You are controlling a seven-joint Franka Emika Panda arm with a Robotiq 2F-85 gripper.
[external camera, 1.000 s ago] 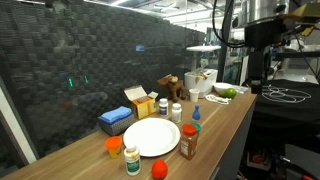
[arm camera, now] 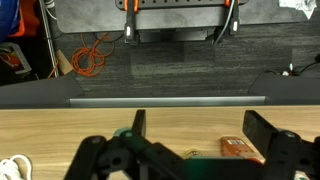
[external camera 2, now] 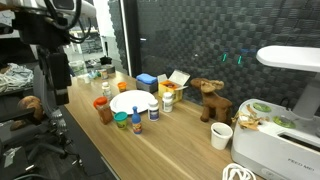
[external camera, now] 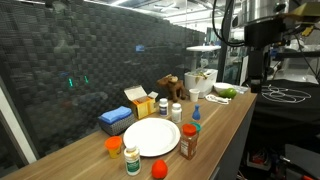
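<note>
My gripper stands open with nothing between its fingers, high above the front edge of the wooden table [arm camera: 60,122]. In the first exterior view the arm hangs at the upper right, clear of everything on the table. A white plate [external camera: 152,138] lies mid-table. In front of it are a spice jar with a red lid [external camera: 188,141], a red ball-like object [external camera: 159,170] and a white bottle [external camera: 132,159]. An orange cup [external camera: 113,146] sits left of the plate. A blue bottle [external camera 2: 137,121] and a green-lidded jar [external camera 2: 121,120] stand near the front edge.
Behind the plate are a blue box-like item [external camera 2: 147,79], an open yellow box [external camera 2: 174,83], white bottles and a brown plush animal [external camera 2: 215,102]. A white cup [external camera 2: 221,136] and a white toaster-like appliance [external camera 2: 280,145] stand beyond. Bare wood lies between them.
</note>
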